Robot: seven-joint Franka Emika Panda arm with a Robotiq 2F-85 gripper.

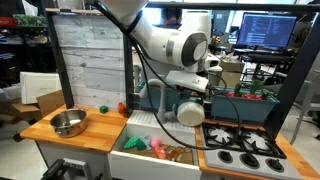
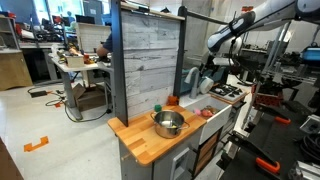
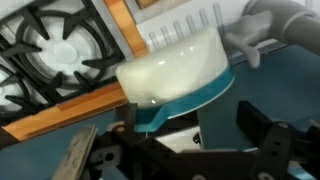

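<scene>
A whitish cup or bowl (image 1: 190, 112) is beneath my gripper (image 1: 188, 97), in front of the faucet and above the open drawer's right side. In the wrist view, this white vessel (image 3: 175, 72) is tilted, with a teal edge toward the gripper. One dark finger is at that edge, and the gripper is open, its fingers wide apart. Exterior view 2 shows the arm and the vessel small at the far end of the counter.
The stove (image 1: 240, 148) with black grates stands right of the drawer (image 1: 130, 160), which contains several colourful toy items. A metal pot (image 1: 68, 123) sits on the wooden counter at left. A grey faucet (image 1: 150, 95) rises behind. Bare wood lies right of the pot.
</scene>
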